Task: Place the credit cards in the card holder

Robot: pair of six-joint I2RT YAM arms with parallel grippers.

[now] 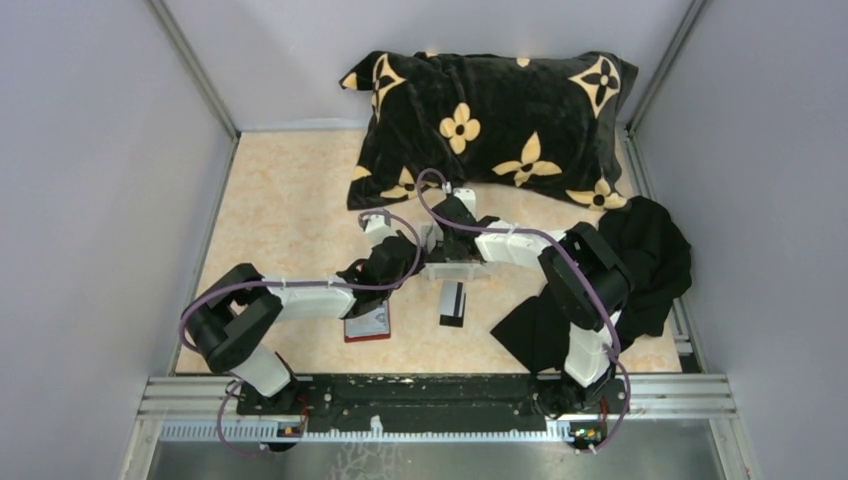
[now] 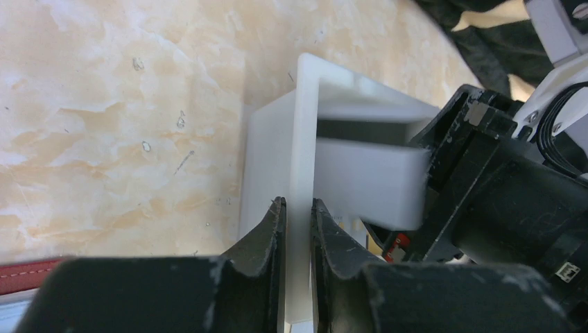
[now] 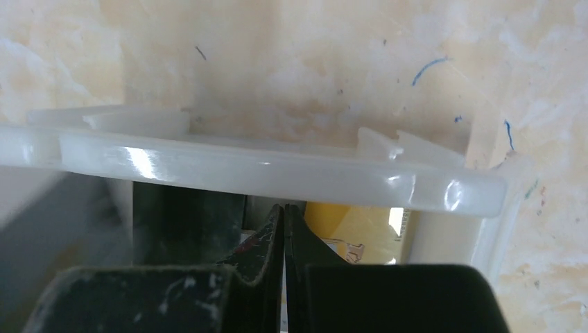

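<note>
The white tray (image 1: pixel 458 271) holds several cards. My left gripper is shut on its near side wall. In the right wrist view, my right gripper is shut inside the tray, its fingertips meeting with nothing between them. A dark card (image 3: pixel 186 220) and a gold card (image 3: pixel 360 225) lie around the tips. A blurred pale flat shape (image 2: pixel 374 182), apparently a card, stands tilted inside the tray in the left wrist view. On the table lie a grey card with a black stripe (image 1: pixel 451 303) and the red-edged card holder (image 1: pixel 367 323).
A black cloth (image 1: pixel 648 260) lies to the right, partly under the right arm. At the back leans a dark patterned cushion (image 1: pixel 490 130). Free table (image 1: pixel 285 190) lies at the left rear.
</note>
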